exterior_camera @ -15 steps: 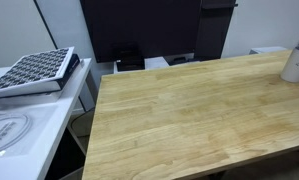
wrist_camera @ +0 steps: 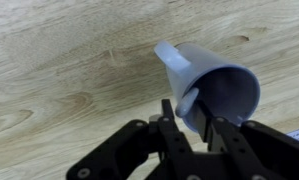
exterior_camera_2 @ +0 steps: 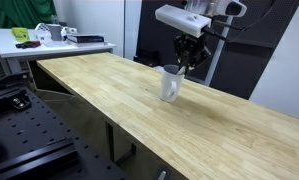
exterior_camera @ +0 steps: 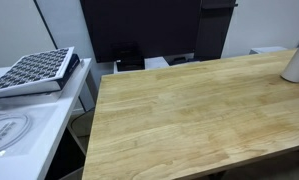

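A white mug (exterior_camera_2: 170, 84) stands on the wooden table (exterior_camera_2: 224, 115), its handle toward the near side in exterior view 2. My gripper (exterior_camera_2: 180, 70) points down at the mug's mouth. Seen from the wrist, the mug (wrist_camera: 225, 92) lies just beyond the fingertips, its opening facing the camera and its handle to the upper left. The gripper is partly open, and a short whitish piece shows at its fingertips; whether that is the rim or a separate thing I cannot tell. Exterior view 1 catches only part of the mug (exterior_camera: 296, 67) at its right edge.
Most of the tabletop (exterior_camera: 189, 110) is bare. Across a gap stands a white side table (exterior_camera: 34, 140) bearing a patterned box (exterior_camera: 34, 70). A black metal plate with rows of holes occupies the near left of exterior view 2.
Little differs in exterior view 1: the mug stays at the right edge, with at most a slight shift there. The rest of the tabletop looks the same.
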